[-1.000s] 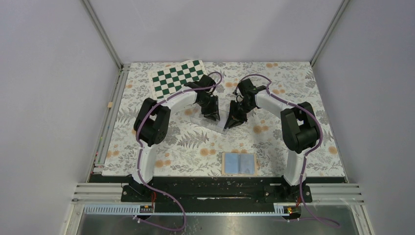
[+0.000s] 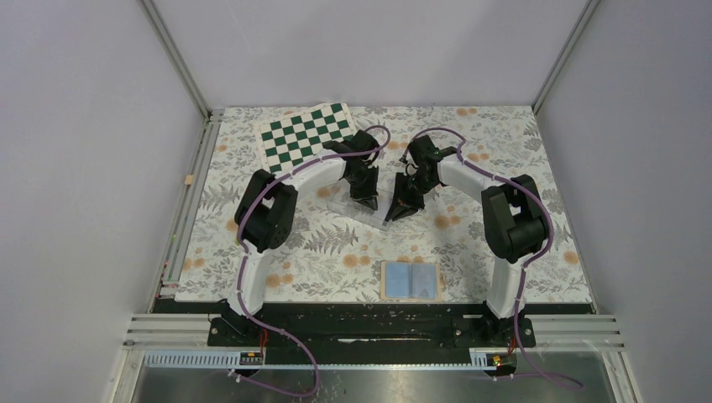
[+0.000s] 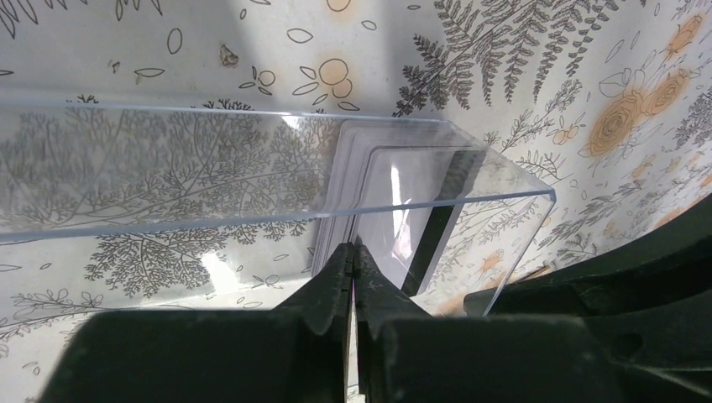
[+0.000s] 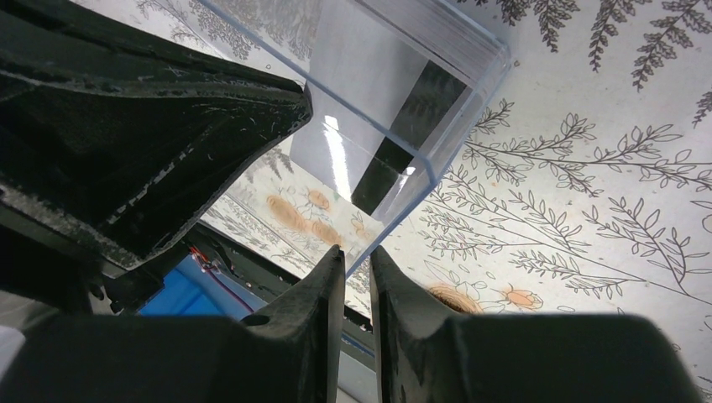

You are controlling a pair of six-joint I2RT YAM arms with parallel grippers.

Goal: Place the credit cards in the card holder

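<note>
White cards with a black stripe [image 3: 403, 210] lie stacked in a clear plastic box [image 3: 168, 220], towards its right end. Over that stack, my left gripper is shut, with nothing visible between its fingers. At the box's right end, my right gripper is shut on the clear wall. The cards [image 4: 369, 109] show through the plastic in the right wrist view too. A flat two-part blue holder with a tan border [image 2: 410, 280] lies near the table's front edge. From above, both grippers partly cover the box [image 2: 359, 210].
A green-and-white checkered sheet [image 2: 304, 134] lies at the back left. Patterned cloth [image 2: 336, 269] covers the table, and the area between the box and the front edge is largely clear. Both arms work close together.
The left gripper has shifted slightly rightward over the clear box. The right arm, the box and the blue holder look still.
</note>
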